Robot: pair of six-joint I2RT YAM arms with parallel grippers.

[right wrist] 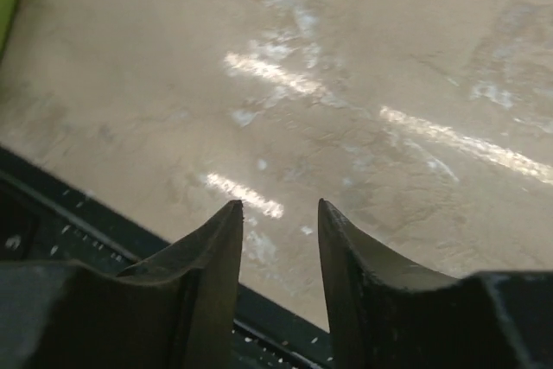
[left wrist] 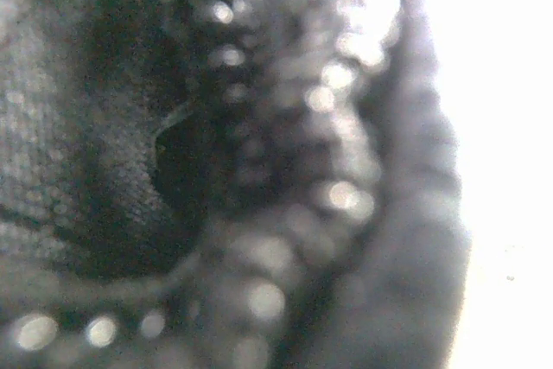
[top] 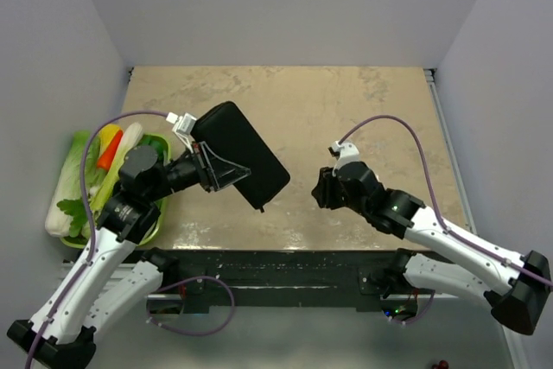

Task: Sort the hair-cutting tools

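A black zippered case (top: pixel 246 146) hangs tilted over the left-middle of the table. My left gripper (top: pixel 226 172) is shut on it, its fingers lying across the case's left part. Dark fabric and a blurred zipper (left wrist: pixel 229 75) fill most of the left wrist view, and the left fingertips cannot be made out there. To the right and apart from the case, my right gripper is partly open over bare table, with nothing between its fingers. No loose hair cutting tools show in any view.
A green basket (top: pixel 162 213) of vegetables stands at the table's left edge, beside and partly under the left arm. The marbled tabletop (top: pixel 380 110) is clear at the back and right. A dark rail (top: pixel 276 265) runs along the front edge.
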